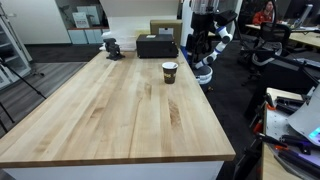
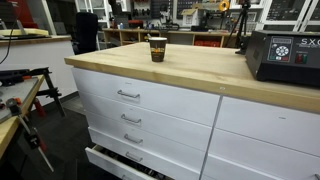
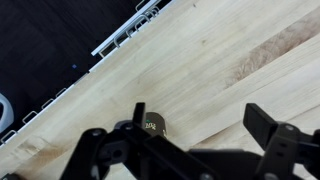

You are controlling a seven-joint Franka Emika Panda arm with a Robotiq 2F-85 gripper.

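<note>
A dark paper cup (image 1: 169, 73) with a pale rim stands upright on the wooden tabletop (image 1: 110, 105), near its right edge. From the other side, exterior view 2 shows the same cup (image 2: 158, 49) close to the tabletop's edge. My gripper is open over the tabletop, with bare wood visible between its widely spread fingers. In the wrist view, part of the cup (image 3: 155, 122) shows beside the left finger; the rest is hidden behind the gripper. The gripper is apart from the cup in exterior view 1.
A black box-shaped machine (image 1: 156, 45) and a small dark device (image 1: 112, 47) stand at the table's far end. Below the tabletop, the bottom drawer (image 2: 118, 168) is pulled out. Most of the tabletop is clear.
</note>
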